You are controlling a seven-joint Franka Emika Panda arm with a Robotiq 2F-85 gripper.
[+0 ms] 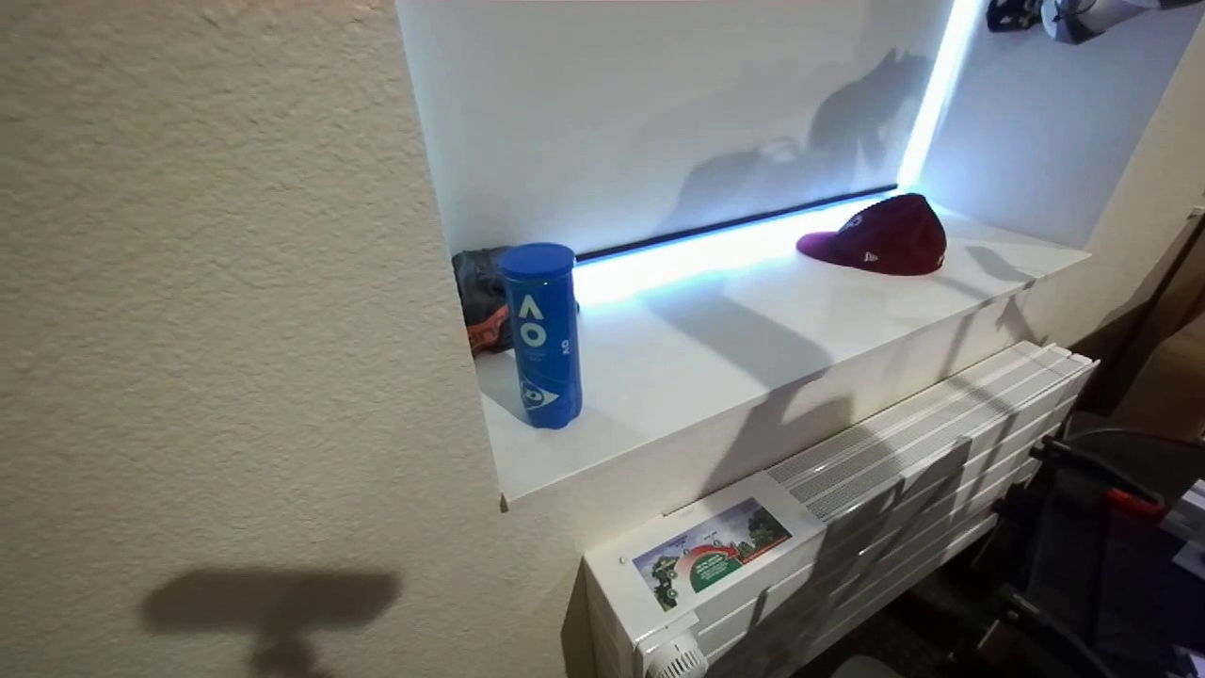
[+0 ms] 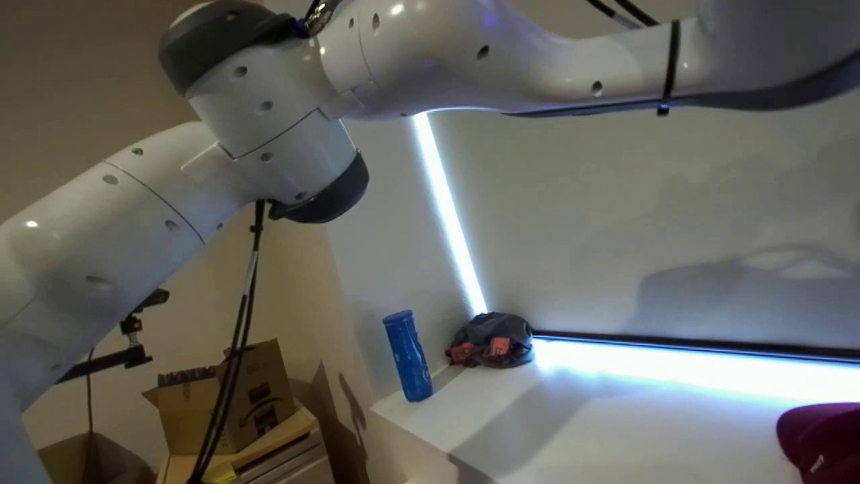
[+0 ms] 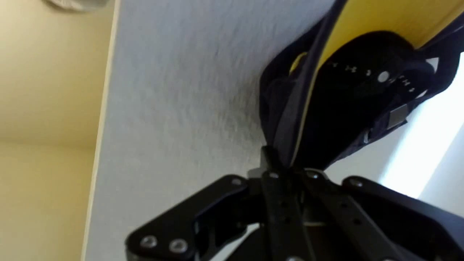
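Observation:
In the wrist view, my gripper is shut on the edge of a dark cap [image 3: 348, 100] with a yellow brim underside. The cap hangs beyond the fingertips, its dark inside and strap facing the camera, with a textured white wall [image 3: 182, 108] behind it. How high it is above the sill I cannot tell. Neither exterior view shows the gripper clearly; a bit of the arm [image 1: 1090, 17] enters exterior view 1 at the top right. A separate maroon cap [image 1: 887, 237] rests on the sill's right part in that view.
A blue tennis-ball can [image 1: 544, 339] stands at the sill's left end, in front of a dark cap with orange patches [image 2: 492, 340]. Between can and maroon cap the sill is clear. Below runs a white radiator [image 1: 904, 452]; cardboard boxes [image 2: 234, 395] stand off to one side.

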